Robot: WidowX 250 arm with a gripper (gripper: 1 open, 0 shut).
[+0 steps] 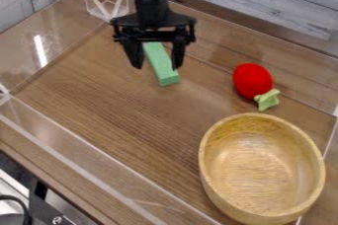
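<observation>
My gripper [154, 43] is over the upper middle of the wooden table, its dark fingers open and spread to either side of a green block [162, 70]. The block lies tilted lengthwise, its upper part partly hidden by the gripper. At the right are a red round object [252, 80] and a small green piece [267, 100] just below it.
A large yellow bowl [262, 168] takes up the lower right. A clear plastic holder stands at the top left edge. The left and lower middle of the table are bare. A dark cable shows at the bottom left corner.
</observation>
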